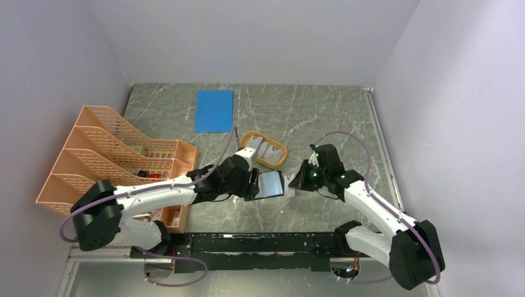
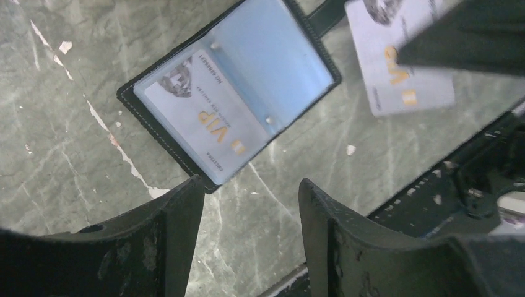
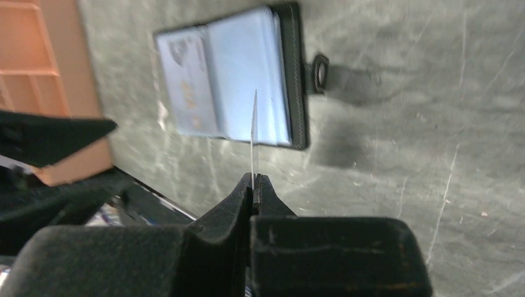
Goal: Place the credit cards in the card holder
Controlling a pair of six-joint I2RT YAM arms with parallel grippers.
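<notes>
An open card holder (image 2: 278, 52) with a black edge lies on the table, a VIP card (image 2: 207, 114) in its left pocket and its right pocket (image 3: 244, 68) bare. My right gripper is shut on another card, seen edge-on in the right wrist view and held over the table just right of the holder. In the left wrist view my left gripper stands open near the holder's left side, with empty space between its fingers. The yellow basket (image 1: 282, 160) behind the holder contains more cards (image 1: 270, 154).
Along the left stands an orange rack (image 1: 105, 145) with several compartments. A blue sheet (image 1: 214, 111) lies at the back. Both arms crowd the holder from either side; the back right of the table is clear.
</notes>
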